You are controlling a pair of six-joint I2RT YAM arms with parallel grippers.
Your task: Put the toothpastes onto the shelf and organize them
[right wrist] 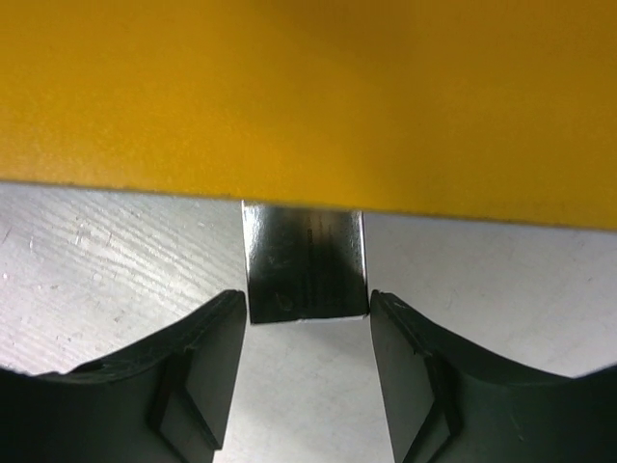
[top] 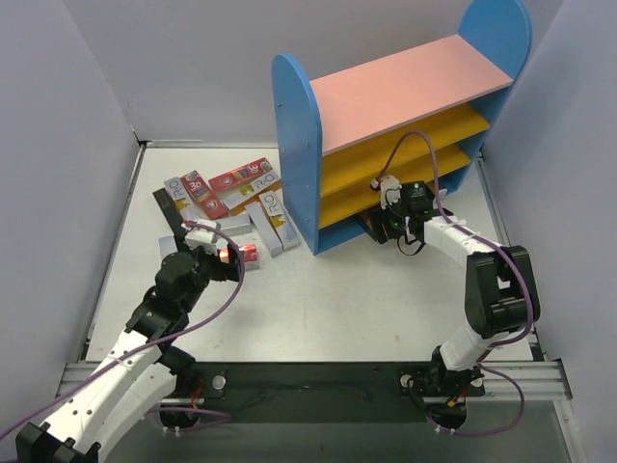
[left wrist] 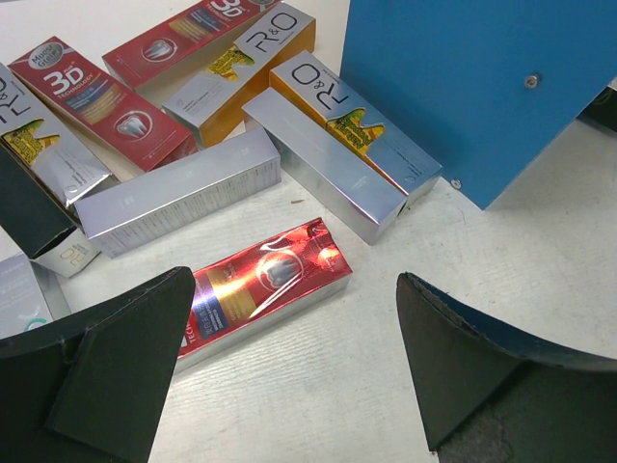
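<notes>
In the left wrist view, my left gripper stands open above a red toothpaste box [left wrist: 275, 275], with nothing held. Behind it lie grey-ended boxes [left wrist: 183, 193], red 3D boxes [left wrist: 101, 101] and silver-and-yellow boxes [left wrist: 357, 125], flat on the table. My right gripper is at the bottom level of the shelf [top: 415, 92]. The dark shiny end of a box [right wrist: 307, 265] sits between the tips of its spread fingers, below a yellow shelf board [right wrist: 308, 116]. The fingertips are close to the box's sides; whether they touch is unclear. The box's far part is hidden.
The blue side panel [top: 297, 154] of the shelf stands just right of the loose boxes. A black box [top: 168, 208] lies at the group's left edge. Open white table [top: 318, 309] spreads between the arms, in front of the shelf.
</notes>
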